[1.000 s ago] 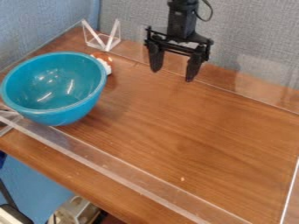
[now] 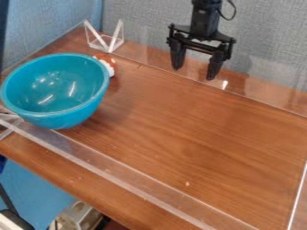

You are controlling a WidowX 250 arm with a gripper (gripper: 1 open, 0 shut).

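My black gripper [image 2: 197, 56] hangs open at the back middle, above the rear of the wooden table [image 2: 198, 139], with nothing visible between its two fingers. A large teal bowl [image 2: 54, 90] sits at the left of the table. A small white-and-orange object [image 2: 107, 65] lies just behind the bowl, partly hidden by it.
A white angular frame [image 2: 104, 36] stands at the back left corner. Clear strips run along the table's edges, and another white piece sticks out at the far left below the bowl. The middle and right of the table are bare.
My gripper has moved back and to the right, rising in the view away from the area near the bowl. The bowl and other objects have not moved.
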